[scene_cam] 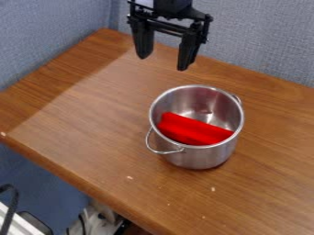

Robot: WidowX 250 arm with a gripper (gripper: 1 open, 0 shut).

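A steel pot [216,105] with wire handles stands on the wooden table, right of centre. Inside it lies a red cylindrical object [194,130], lying on its side. My black gripper [163,57] hangs above the back of the table, up and behind the pot, with its two fingers spread open and nothing between them.
The wooden table [80,106] is clear to the left and right of the pot. Blue-grey padded walls stand at the back and left. Cables [9,211] and a gap show beyond the table's front-left edge.
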